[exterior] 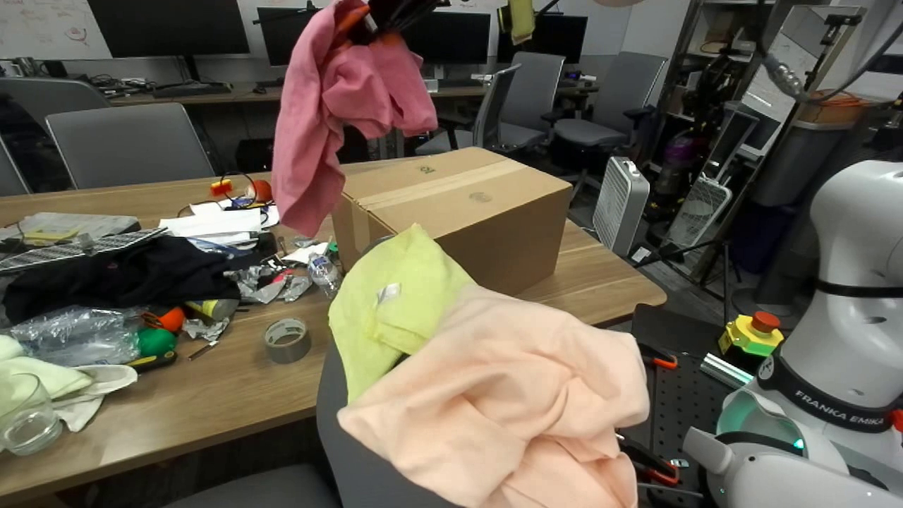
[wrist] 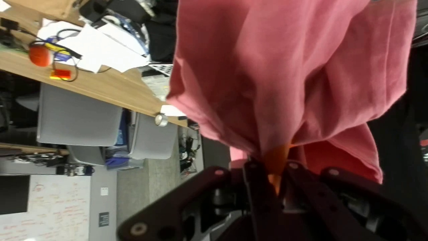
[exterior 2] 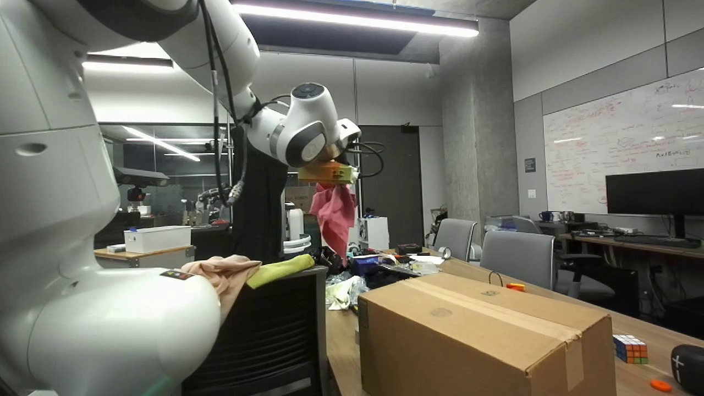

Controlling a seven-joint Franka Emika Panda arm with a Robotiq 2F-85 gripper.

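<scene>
A pink cloth [exterior: 311,127] hangs in loose folds from my gripper, high above the table. In the wrist view the orange fingertips [wrist: 276,158] are pinched together on the cloth, whose folds fill the upper right. Exterior view 2 shows the same pink cloth [exterior 2: 335,214] dangling under the wrist, clear of everything below. Draped over a chair back are a yellow-green cloth [exterior: 406,296] and a peach cloth [exterior: 508,389], the peach one partly over the yellow-green one.
A closed cardboard box [exterior: 508,228] stands on the table behind the chair. Clutter including a black cloth [exterior: 127,275], a tape roll [exterior: 288,340] and a glass [exterior: 27,415] covers the table's left side. Bare table shows around the tape roll.
</scene>
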